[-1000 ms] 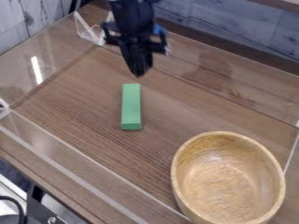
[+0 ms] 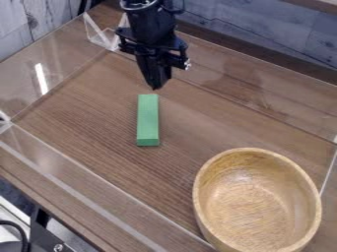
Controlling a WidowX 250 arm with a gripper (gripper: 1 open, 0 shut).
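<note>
A black robot gripper (image 2: 160, 73) reaches down from the top of the camera view, hovering over the wooden surface behind a green rectangular block (image 2: 149, 120). The block lies flat, lengthwise toward the camera, apart from the gripper. The fingertips are small and dark, and whether they are open or shut is unclear. A round beige wooden bowl (image 2: 255, 200) sits at the lower right.
The wooden tabletop (image 2: 79, 118) is clear left and right of the block. Its edge at the lower left has dark cables beyond it. A pale, crinkled background shows at the upper left.
The gripper has come down and toward the camera from the top of the view, nearer the green block. The block and bowl have not moved.
</note>
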